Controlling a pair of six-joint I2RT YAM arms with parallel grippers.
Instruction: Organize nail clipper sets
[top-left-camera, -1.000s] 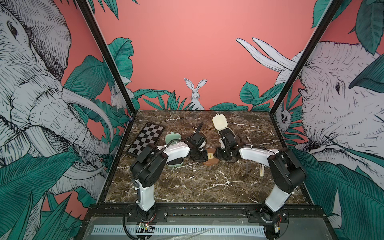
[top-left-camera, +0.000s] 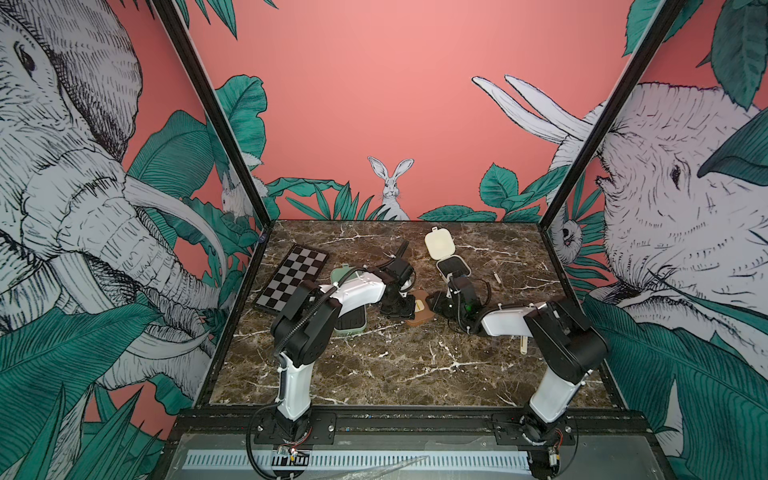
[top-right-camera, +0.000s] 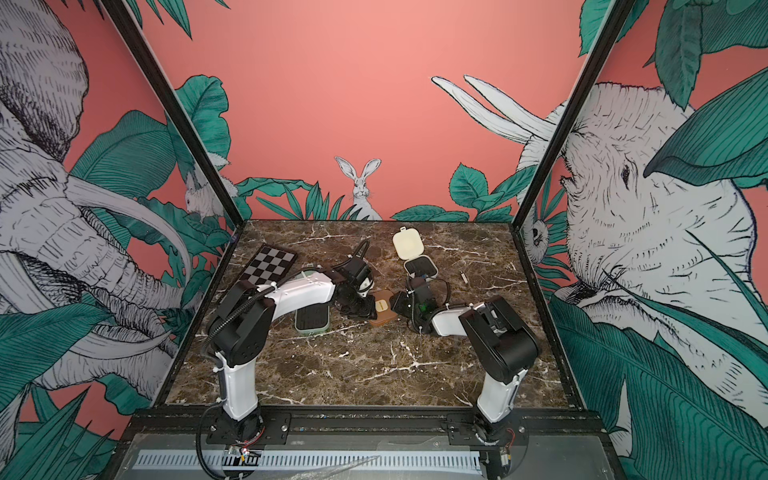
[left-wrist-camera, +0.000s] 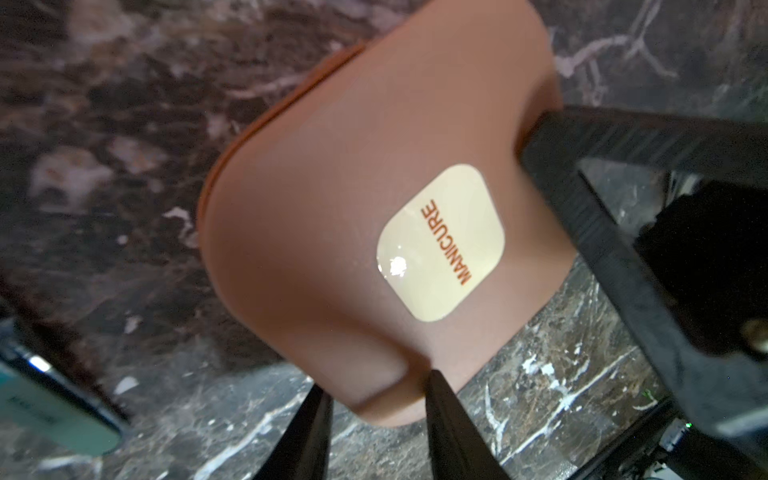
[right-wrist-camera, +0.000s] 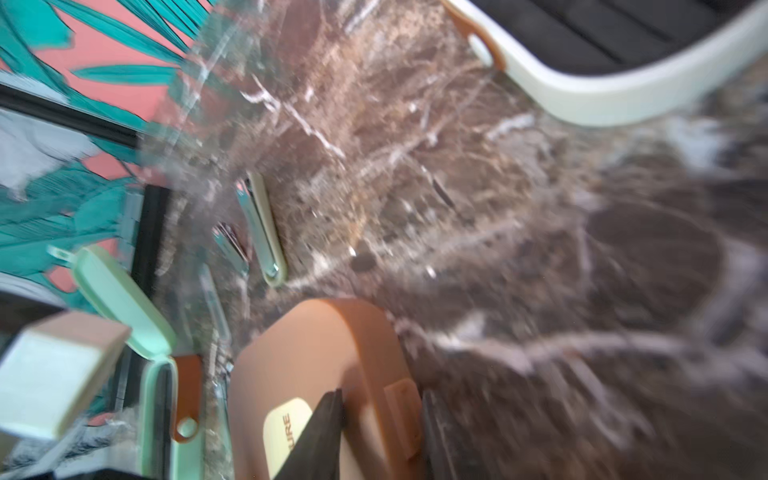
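A closed brown case (top-left-camera: 421, 318) with a cream MANICURE label (left-wrist-camera: 441, 242) sits at mid-table between my two grippers. My left gripper is part open, its fingertips at one corner of the case. From the other side, my right gripper is also part open, its fingers around the edge near the clasp (right-wrist-camera: 404, 416); I cannot tell how firmly they touch. A cream case (top-left-camera: 440, 243) stands open at the back. Left of centre lies an open green case (top-right-camera: 313, 319), partly under my left arm. A green nail clipper (right-wrist-camera: 264, 228) rests on the marble.
A black-and-grey checkered board (top-left-camera: 293, 277) lies at the far left. Small tools are scattered about, including a thin cream one (top-left-camera: 524, 344) at the right by my right arm. The front of the table (top-left-camera: 400, 376) is mostly clear.
The brown case has shifted slightly and turned between my grippers. My right gripper has tilted to a new angle; the left arm has moved slightly.
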